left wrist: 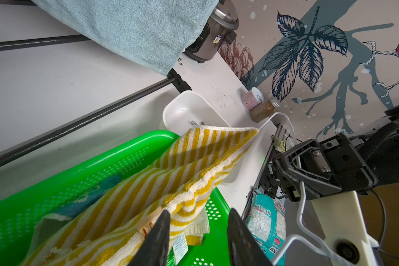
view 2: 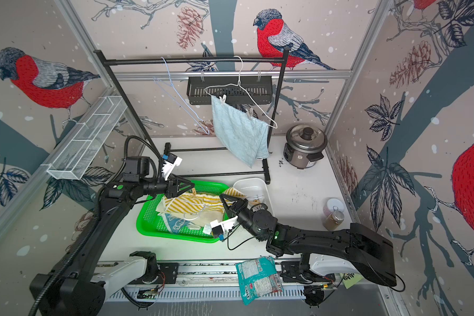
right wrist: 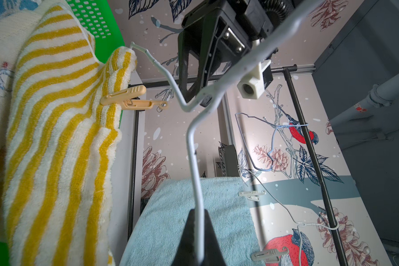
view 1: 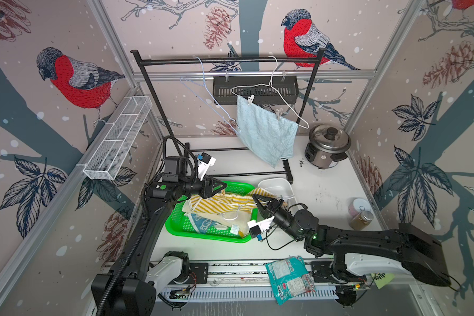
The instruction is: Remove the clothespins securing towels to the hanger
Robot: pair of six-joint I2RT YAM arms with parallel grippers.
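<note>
A yellow-and-white striped towel [left wrist: 186, 177] droops across the green basket. One beige clothespin [right wrist: 128, 95] is clipped on its upper edge; whether the hanger wire lies in that bite, I cannot tell. A white wire hanger [right wrist: 195, 159] runs between the fingers of my right gripper, which is shut on it. My left gripper is part open, with no object in its gap; one finger is close to the same pin [left wrist: 148, 223]. A light-blue towel [view 1: 266, 131] hangs from another white hanger [view 1: 279, 92] by two pale clothespins [right wrist: 252, 194].
The green basket [view 1: 174, 226] holds other cloths. Behind my right gripper stands a white tub [view 1: 275, 182]. A blue hanger [view 1: 205, 87] hangs empty on the black rack [view 1: 173, 61]. The rice cooker [view 1: 328, 144] stands at the back right.
</note>
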